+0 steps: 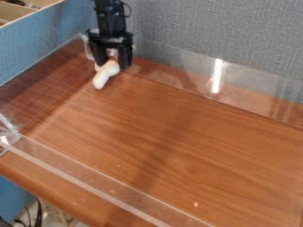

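A small white elongated object (104,74) lies on the wooden table (166,142) in the back left corner, tilted toward the lower left. My black gripper (112,55) hangs just above its upper end. The gripper is open; its fingertips are small and partly hard to make out against the object and the corner.
Clear plastic walls edge the table along the back, left and front. Blue and grey padded panels stand beyond them, with a wooden box at the top left. The middle and right of the table are clear.
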